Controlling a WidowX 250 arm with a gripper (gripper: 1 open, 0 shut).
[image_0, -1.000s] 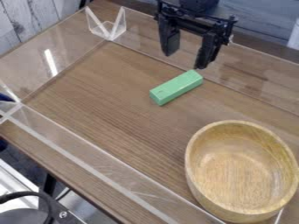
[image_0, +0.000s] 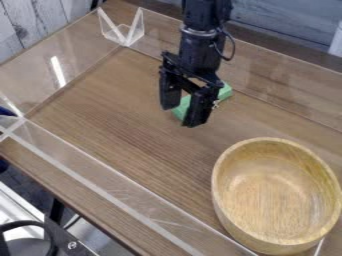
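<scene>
My black gripper (image_0: 190, 96) is low over the middle of the wooden table, its two fingers pointing down and apart, open. A mint-green block (image_0: 219, 94) lies partly hidden beneath and behind it. Whether the fingertips touch the block or straddle it is hard to tell.
A large round wooden bowl (image_0: 274, 226) fills the lower right. A small clear V-shaped plastic piece (image_0: 122, 34) sits at the back left. The left and centre-front of the table (image_0: 114, 125) are clear. A black cable shows at the bottom left corner.
My gripper has come down and toward the front from the back of the table, and now covers much of the green block.
</scene>
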